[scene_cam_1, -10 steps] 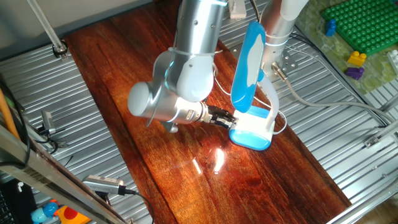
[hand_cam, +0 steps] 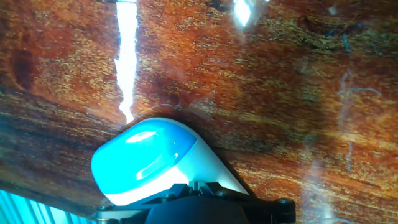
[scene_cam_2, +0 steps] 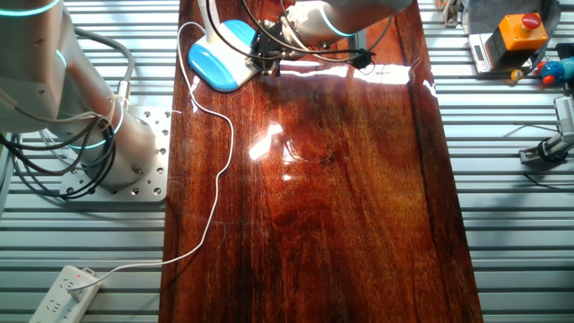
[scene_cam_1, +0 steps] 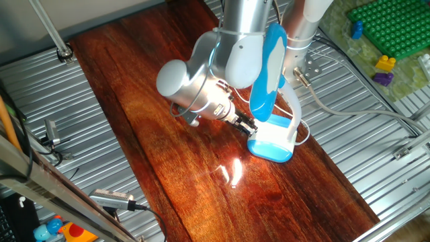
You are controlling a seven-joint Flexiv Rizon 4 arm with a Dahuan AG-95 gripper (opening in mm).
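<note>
A blue and white desk lamp stands upright on the wooden table, its white and blue base [scene_cam_1: 271,149] flat on the wood and its long blue head [scene_cam_1: 267,74] raised above. My gripper [scene_cam_1: 250,126] is low beside the base's near edge, pointing at it. In the second exterior view the black gripper [scene_cam_2: 266,47] is close against the lamp base [scene_cam_2: 221,65], partly hidden by cables. The wrist view has the base [hand_cam: 146,158] just beyond the gripper. Whether the fingers are open or shut, or touch the base, I cannot make out.
The lamp's white cord [scene_cam_2: 218,184] runs along the table edge to a power strip [scene_cam_2: 65,294]. Most of the wooden table [scene_cam_2: 332,224] is bare. A camera [scene_cam_1: 113,199] and an emergency stop box [scene_cam_2: 517,40] sit outside the tabletop.
The arm's wrist and forearm have swung right and turned, tilting the gripper more downward in the first exterior view. Its fingertips stay beside the base. The lamp has not visibly moved.
</note>
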